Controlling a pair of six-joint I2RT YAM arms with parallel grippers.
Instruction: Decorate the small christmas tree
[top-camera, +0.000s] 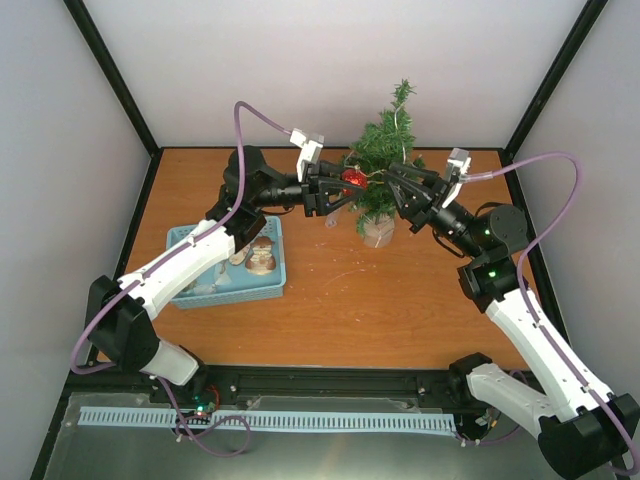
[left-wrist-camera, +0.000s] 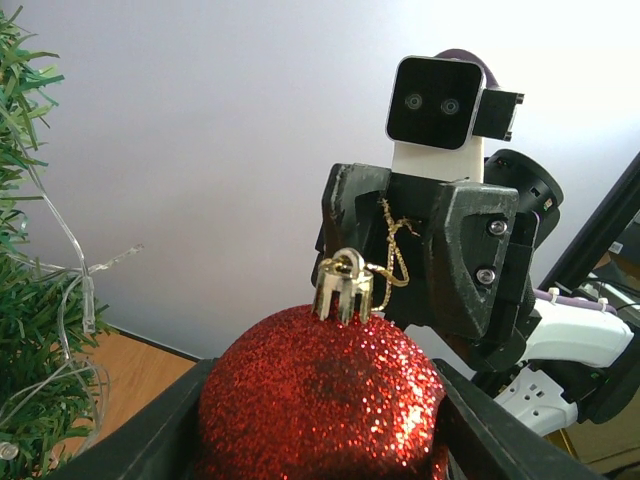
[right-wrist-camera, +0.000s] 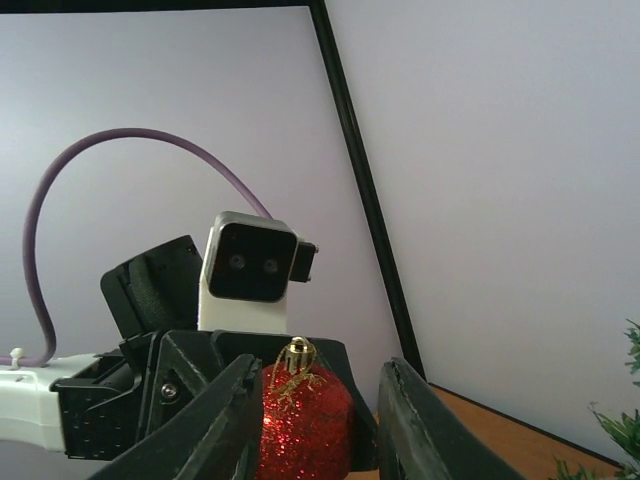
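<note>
A glittery red bauble (left-wrist-camera: 325, 395) with a gold cap (left-wrist-camera: 345, 285) is held in my left gripper (top-camera: 352, 190), shut around it in front of the small green tree (top-camera: 378, 150). A gold thread loop (left-wrist-camera: 397, 245) rises from the cap. My right gripper (top-camera: 393, 182) faces the bauble from the right, fingers parted. In the left wrist view the thread shows across the gap between the right fingers; whether it truly lies between them, I cannot tell. The right wrist view shows the bauble (right-wrist-camera: 305, 425) beyond the open right fingers (right-wrist-camera: 235, 420).
The tree's pot (top-camera: 378, 232) stands at the back of the table, with light wires (left-wrist-camera: 65, 265) on the branches. A blue basket (top-camera: 245, 293) holding several ornaments sits at the left. The table's front middle is clear.
</note>
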